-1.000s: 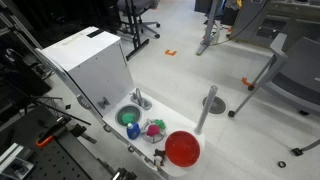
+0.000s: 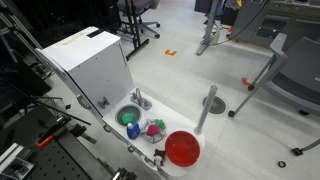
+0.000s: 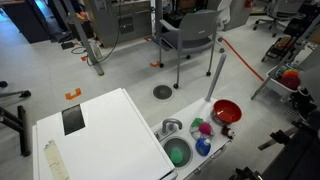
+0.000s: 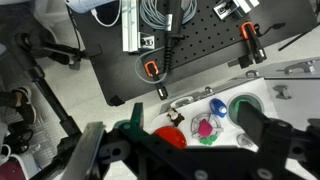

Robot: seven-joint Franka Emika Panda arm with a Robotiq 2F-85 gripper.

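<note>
In the wrist view my gripper is open, its dark fingers wide apart, with nothing held between them. Between and beyond them lie the items of a white toy sink unit. A red bowl point(image 2: 183, 148) rests on the right end of its counter. Left of the bowl is a small plate carrying a pink item point(image 2: 153, 129) and green bits. A blue item point(image 2: 133, 130) sits between that plate and the round sink basin point(image 2: 129, 107). Something green point(image 3: 177, 156) lies inside the basin. The gripper's fingers cannot be made out clearly in the exterior views.
A grey faucet point(image 2: 141, 99) rises behind the basin, and a grey post point(image 2: 207, 108) stands near the bowl. The tall white cabinet point(image 2: 92, 72) adjoins the counter. A black table point(image 4: 212, 45) holds clamps and cables. Open floor point(image 2: 185, 75) lies behind the unit.
The bowl and the sink items have not moved.
</note>
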